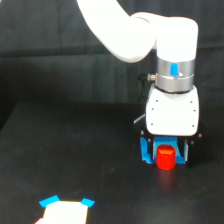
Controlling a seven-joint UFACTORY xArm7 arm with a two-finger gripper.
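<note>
My gripper (164, 150) points down at the right side of the camera view, below the white hand. A small red object (166, 158) sits at its fingertips, low near the dark surface. Blue patches (146, 150) show around and behind the red object; whether they are tape or part of something else is unclear. The fingers are apart on either side of the red object and do not grip it.
A white sheet or box (65, 213) with blue tape at its corners is cut off by the bottom left edge, with something red beside it. Between it and the arm the dark table (80, 150) is bare. A dark curtain hangs behind.
</note>
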